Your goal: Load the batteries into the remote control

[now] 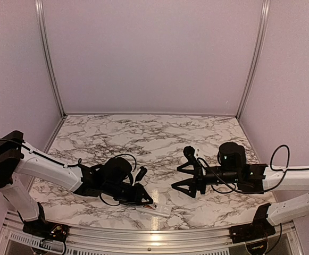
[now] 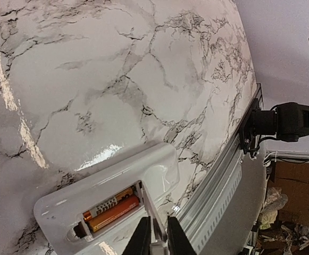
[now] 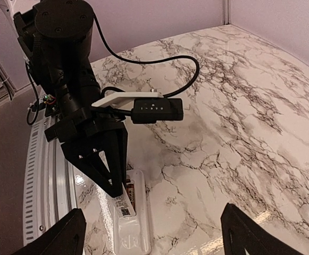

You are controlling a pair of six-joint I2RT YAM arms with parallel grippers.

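The white remote control (image 2: 61,218) lies on the marble table at the front middle, its compartment uncovered. Two batteries sit side by side in it, an orange one (image 2: 114,211) and a darker-banded one (image 2: 103,203). My left gripper is low over the remote, shut on a thin pale strip at the compartment's end; in the right wrist view this strip (image 3: 123,206) slants onto the remote, and I cannot tell whether it is loose. My right gripper (image 1: 176,179) hangs open to the right of the remote, with nothing between its fingers.
The marble table (image 1: 143,133) is clear at the back. Its front edge has a metal rail (image 1: 186,234) close beside the remote. Pale walls stand at the back and sides.
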